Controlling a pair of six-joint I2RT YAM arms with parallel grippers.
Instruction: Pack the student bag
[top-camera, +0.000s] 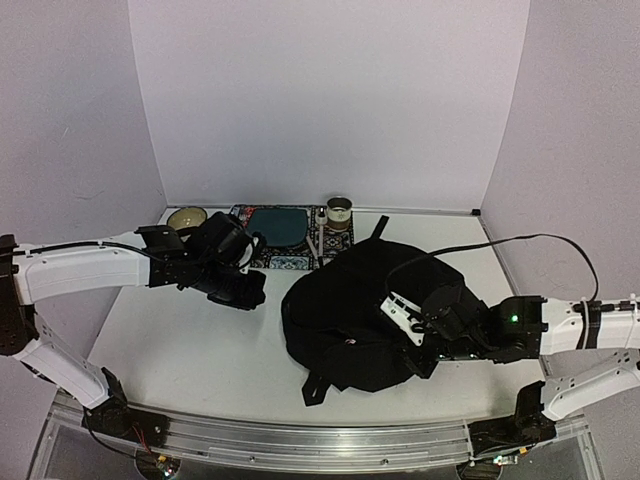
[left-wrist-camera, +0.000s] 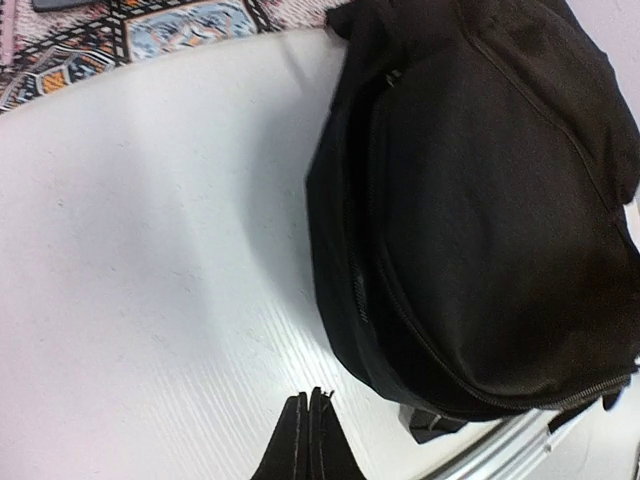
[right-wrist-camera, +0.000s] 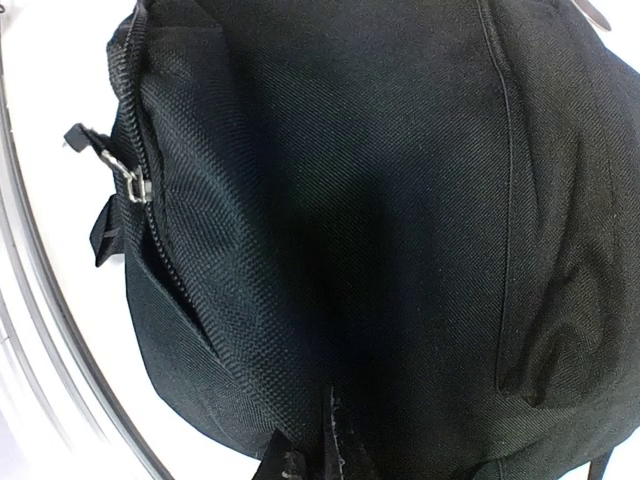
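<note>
The black backpack (top-camera: 345, 300) lies on the table, right of centre, its dark cloth filling most of the right wrist view. My right gripper is at its near right part, shut on a fold of the cloth; the dark fabric partly hides the fingertips. A zip with a metal pull (right-wrist-camera: 138, 186) runs along the bag's edge in that view. My left gripper is shut with nothing between its fingers, over bare table to the left of the bag. A strap tab (top-camera: 316, 388) sticks out from the bag's near left side.
Behind the bag lies a patterned mat (top-camera: 290, 261) bearing a dark teal item (top-camera: 278, 227). A cup (top-camera: 339, 213) stands at the mat's right, and a bowl (top-camera: 187, 218) at the back left, partly behind the left arm. The table's left front is clear.
</note>
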